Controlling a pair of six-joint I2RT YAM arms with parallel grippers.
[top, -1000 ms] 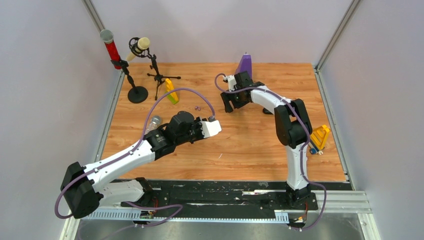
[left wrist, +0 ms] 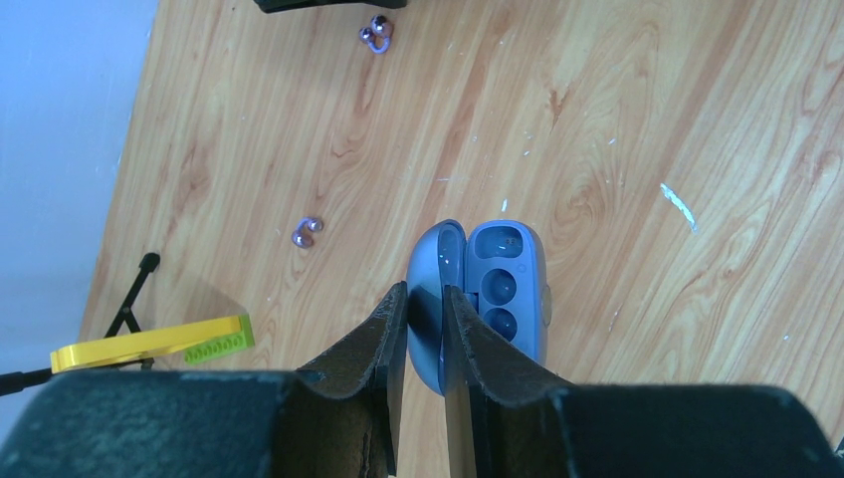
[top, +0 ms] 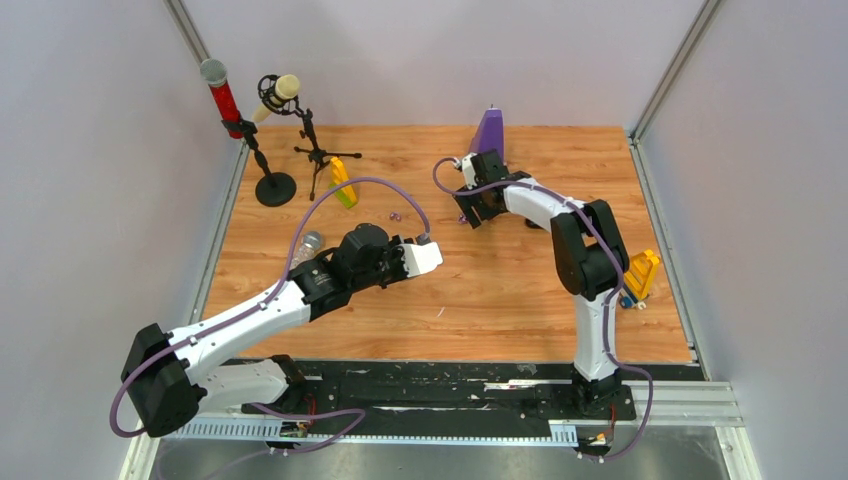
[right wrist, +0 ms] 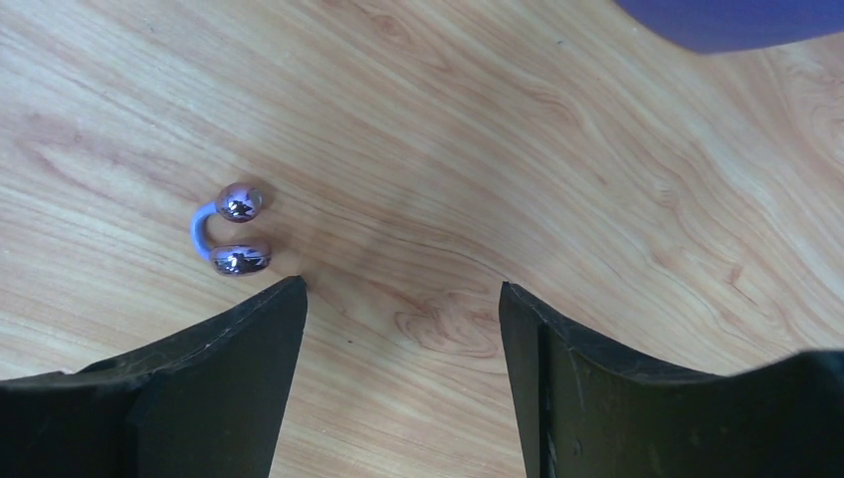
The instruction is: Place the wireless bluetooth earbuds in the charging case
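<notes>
In the left wrist view my left gripper is shut on the blue charging case (left wrist: 511,261), its lid open and its sockets empty. Two small metallic purple earbuds lie on the wooden table: one (left wrist: 309,226) near the middle in that view, the other (left wrist: 376,35) higher up. My right gripper is open, low over the table, nothing between its fingers; an earbud (right wrist: 239,257) lies just beyond its left finger, up and left of it in the right wrist view.
A purple object (top: 490,131) stands behind the right gripper. Microphones on stands (top: 273,188) and a yellow-green piece (top: 345,187) occupy the back left. Another yellow piece (top: 641,273) is at the right. The front middle of the table is clear.
My right arm has moved slightly rightward and toward the front, uncovering the earbud beside it in the top view. The left arm has not moved.
</notes>
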